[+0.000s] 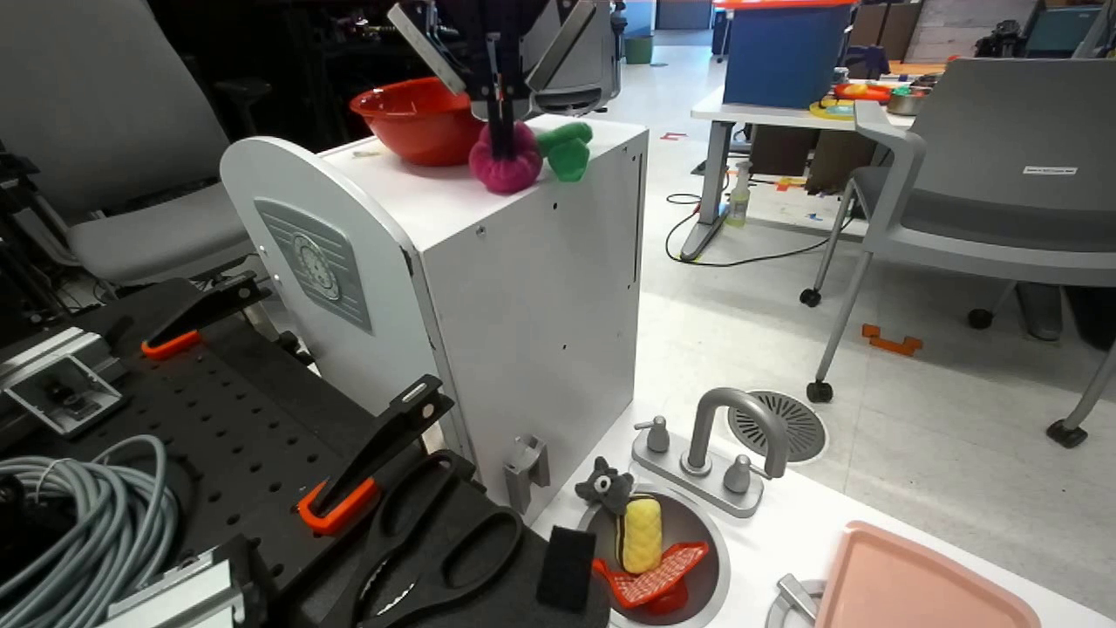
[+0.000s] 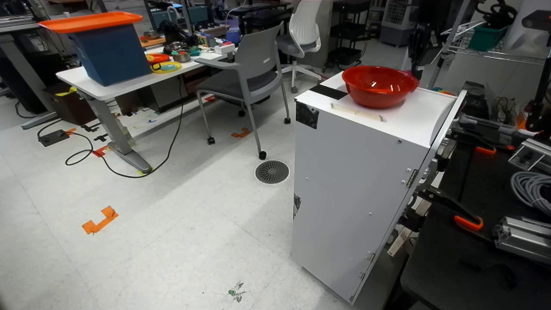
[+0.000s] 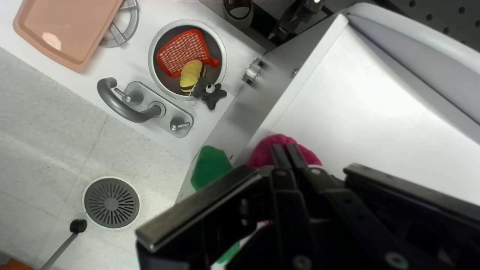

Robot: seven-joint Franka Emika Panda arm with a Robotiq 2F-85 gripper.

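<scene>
A plush toy with a pink round body (image 1: 505, 167) and green leaves (image 1: 567, 150) lies at the edge of the white cabinet's top (image 1: 445, 204). My gripper (image 1: 502, 152) points down onto the pink body, its fingers closed together. In the wrist view, the shut fingertips (image 3: 279, 155) meet over the pink plush (image 3: 261, 153). Nothing clearly shows between them, and whether they pinch a little of its fabric cannot be told. Green leaf (image 3: 210, 167) sticks out past the cabinet's edge. Exterior view 2 shows the gripper but not the toy.
A red bowl (image 1: 418, 131) stands on the cabinet close behind the gripper. Below is a counter with a grey faucet (image 1: 732, 419), a sink (image 1: 717, 565) holding plush toys and a red checked piece, and a pink tray (image 1: 921, 586). The cabinet's curved panel (image 1: 314, 225) rises at one side.
</scene>
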